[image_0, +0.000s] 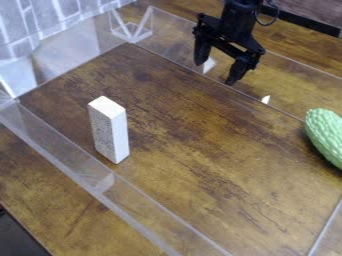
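Observation:
The black gripper (218, 62) hangs at the top centre of the view, above the far edge of the wooden surface, its two fingers spread apart and nothing clearly held between them. A small white piece shows just behind its left finger. A white speckled upright block (110, 130) stands on the left half of the surface. A green bumpy object (325, 137), like a melon or gourd, lies at the right edge.
Clear plastic walls (67, 161) border the wooden work surface (201, 170). A white patterned cloth (47, 30) is at the top left. The middle and front of the surface are clear.

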